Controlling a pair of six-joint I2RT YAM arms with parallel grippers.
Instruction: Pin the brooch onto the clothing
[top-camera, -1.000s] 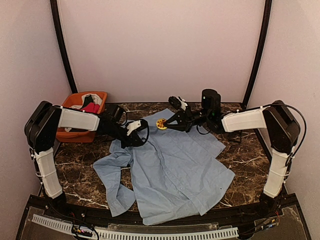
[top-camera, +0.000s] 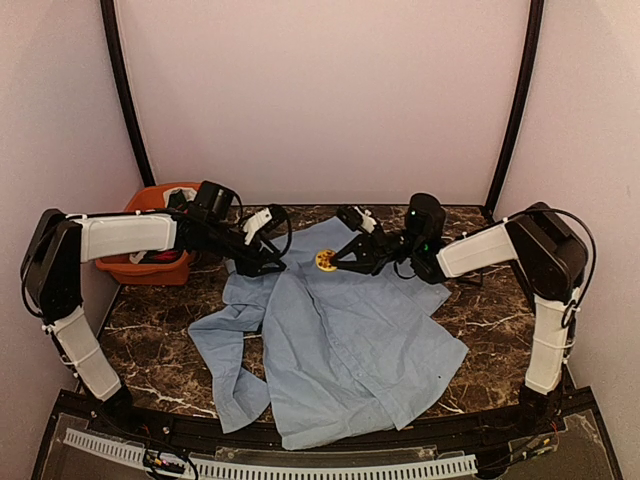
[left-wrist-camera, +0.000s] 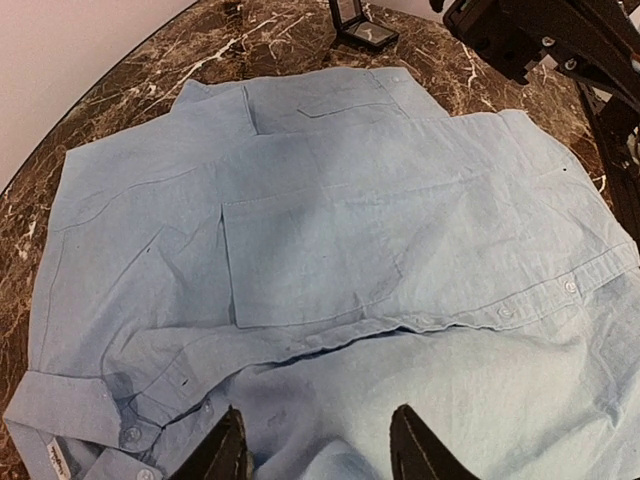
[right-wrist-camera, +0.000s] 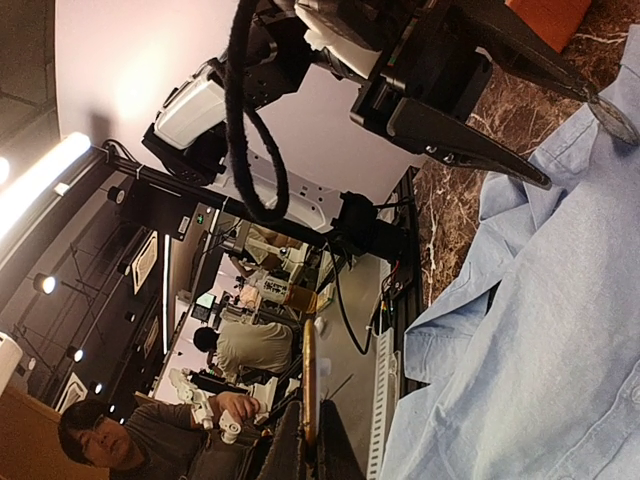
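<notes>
The light blue shirt (top-camera: 350, 360) lies spread on the marble table, with its pocket, folds and buttons in the left wrist view (left-wrist-camera: 310, 260). My left gripper (top-camera: 275, 264) hangs over its upper left; its fingertips (left-wrist-camera: 230, 445) are apart above the cloth. A round yellow brooch (top-camera: 325, 260) with dark marks is in the tips of my right gripper (top-camera: 341, 260), held above the shirt's upper middle. In the right wrist view the brooch (right-wrist-camera: 309, 370) is edge-on between the shut fingers, a thin pin sticking out beside it.
An orange bin (top-camera: 150, 268) with cloths stands at the back left, behind the left arm. Bare marble (top-camera: 480, 330) shows at both sides of the shirt. People and equipment appear beyond the table in the right wrist view.
Over the last second my left gripper has risen toward the back, off the shirt's fold. My right gripper has shifted slightly toward the front with the brooch still in it.
</notes>
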